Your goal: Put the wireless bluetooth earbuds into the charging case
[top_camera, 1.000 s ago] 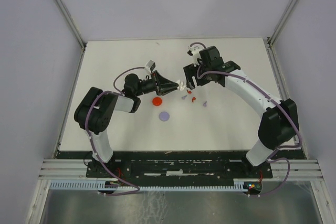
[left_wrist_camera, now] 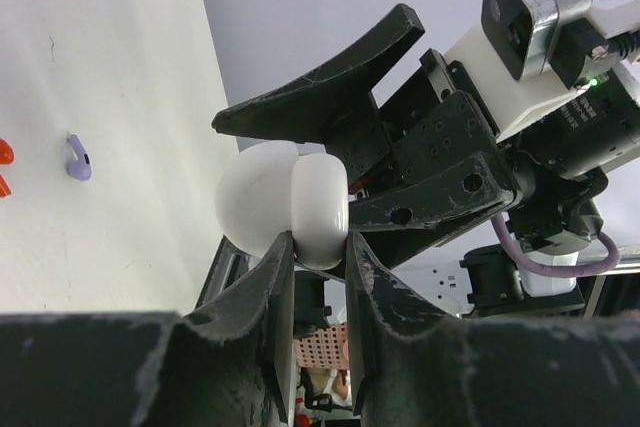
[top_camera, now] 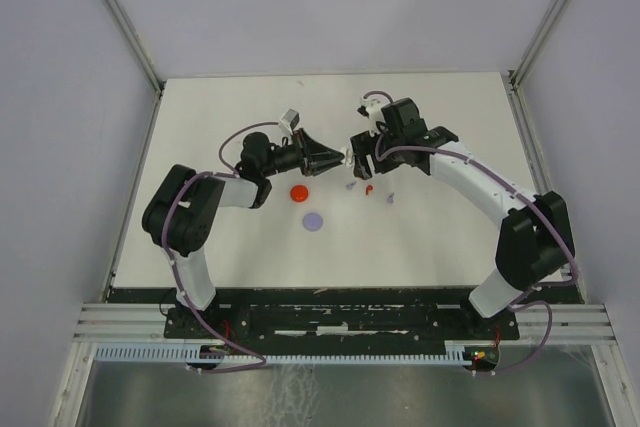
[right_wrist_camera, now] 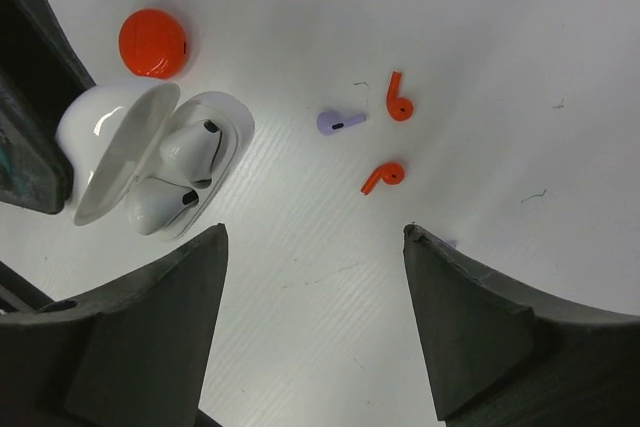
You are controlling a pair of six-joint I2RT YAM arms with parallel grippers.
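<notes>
My left gripper is shut on the white charging case, whose lid (right_wrist_camera: 112,137) stands swung up beside its body (right_wrist_camera: 236,115). In the right wrist view, two white earbuds, one upper (right_wrist_camera: 190,152) and one lower (right_wrist_camera: 155,207), sit in the case; how deep they are seated, I cannot tell. The case (top_camera: 348,157) is held above the table in the top view. Close to its right, my right gripper (top_camera: 362,153) stands open with nothing between its fingers. The left wrist view shows those fingers (left_wrist_camera: 430,199) spread beside and behind the case.
On the white table lie a red case (right_wrist_camera: 153,44), two red earbuds, one upper (right_wrist_camera: 400,107) and one lower (right_wrist_camera: 388,175), and a lilac earbud (right_wrist_camera: 330,123). Another lilac earbud (top_camera: 390,197) and a lilac round case (top_camera: 313,221) rest nearby. The front of the table is clear.
My right gripper has come closer to the case, still open. The left gripper keeps its grip and has moved slightly right.
</notes>
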